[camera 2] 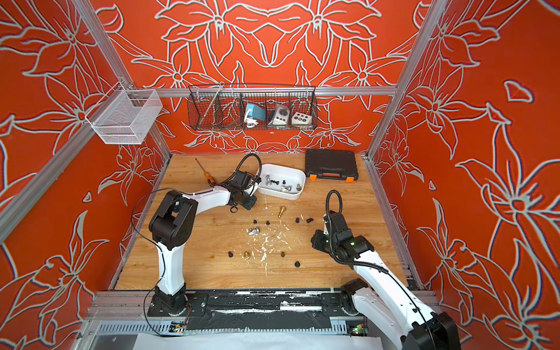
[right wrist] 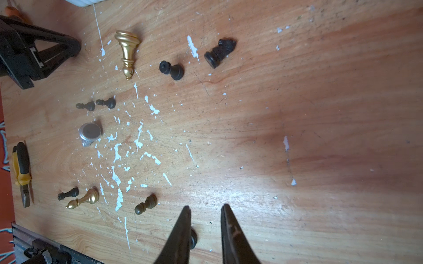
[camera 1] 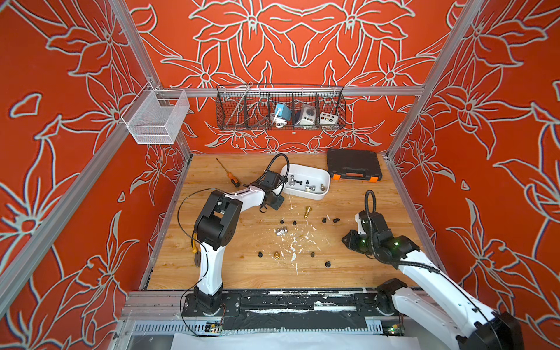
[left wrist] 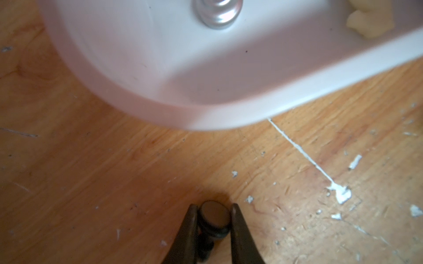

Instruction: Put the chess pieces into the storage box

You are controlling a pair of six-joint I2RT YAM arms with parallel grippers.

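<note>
In the left wrist view a dark chess piece (left wrist: 214, 216) is pinched base-up between the fingertips of my left gripper, just outside the near wall of the white storage box (left wrist: 220, 115). A silver piece (left wrist: 219, 11) shows inside that box. My right gripper stands open, high over the table's right side, with nothing between its fingers. On the table lie a gold piece (right wrist: 128, 52), a black knight (right wrist: 219, 52), a black rook (right wrist: 171, 70), a silver piece (right wrist: 90, 132), another gold piece (right wrist: 83, 198), a dark pawn (right wrist: 146, 204) and several other small dark pieces.
Behind the box's right end sits a black case (camera 1: 354, 164). An orange screwdriver (camera 1: 228, 172) lies at the back left, and pliers (right wrist: 21, 171) rest near the left edge. The table's right half is mostly bare.
</note>
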